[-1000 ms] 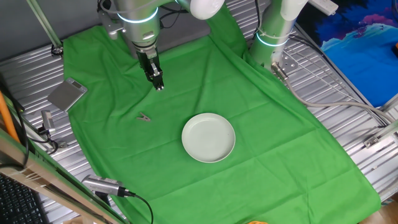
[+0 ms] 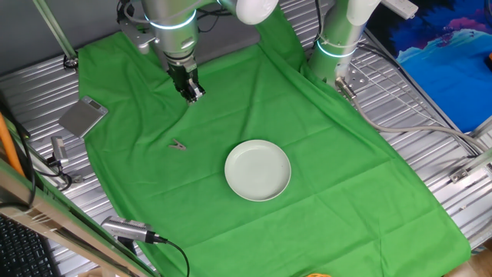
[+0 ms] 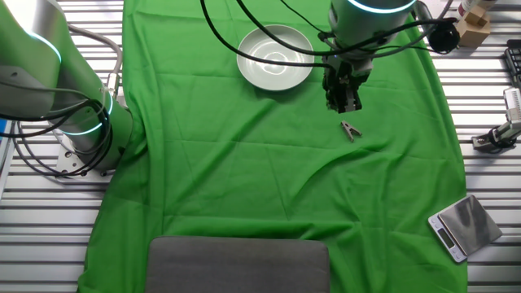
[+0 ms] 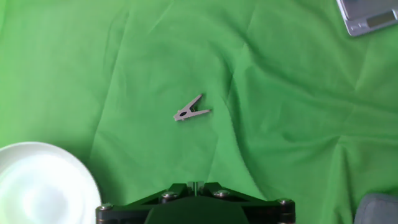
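Observation:
A small grey clip (image 4: 186,114) lies on the green cloth, its two arms spread in a V; it shows in exterior view 1 (image 2: 177,145) and exterior view 2 (image 3: 350,130) too. Beside it stands a round white plate (image 2: 258,171), empty, cut off at the lower left of the wrist view (image 4: 87,180). My gripper is shut, its fingertips meeting with nothing visible between them. It hangs above the cloth near the clip, apart from both clip and plate, as exterior view 1 (image 2: 196,95) shows.
A small scale (image 2: 83,117) rests at the cloth's edge. A grey pad (image 3: 238,264) lies along the arm's side of the table. The robot's second column (image 2: 338,50) rises beside the cloth. Creased cloth (image 2: 330,200) around the plate is otherwise clear.
In exterior view 1 my gripper's tip has shifted slightly up the picture, away from the clip, and the gripper looks turned a little. The clip and plate have stayed in place.

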